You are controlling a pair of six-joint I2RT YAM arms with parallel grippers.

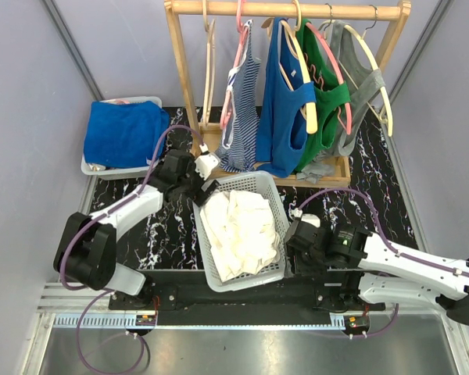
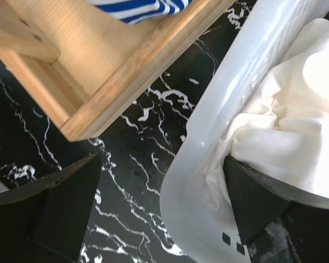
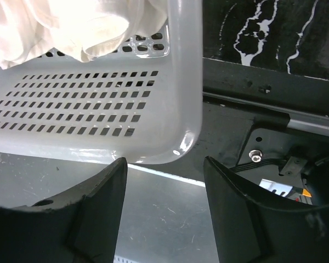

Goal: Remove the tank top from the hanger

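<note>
A cream-white garment lies crumpled in the grey basket at the centre of the table. My left gripper stands open at the basket's back left corner. In the left wrist view the basket's wall runs between its fingers, the right one inside against the cloth. My right gripper is at the front right corner; in the right wrist view it is open, with the basket corner just beyond its fingertips. Tank tops hang on the rack: striped, blue, green and grey.
The wooden rack stands behind the basket, its base close to the left gripper. An empty hanger hangs at its left. Back left, another basket holds a folded blue cloth. The dark marbled table left of the centre basket is clear.
</note>
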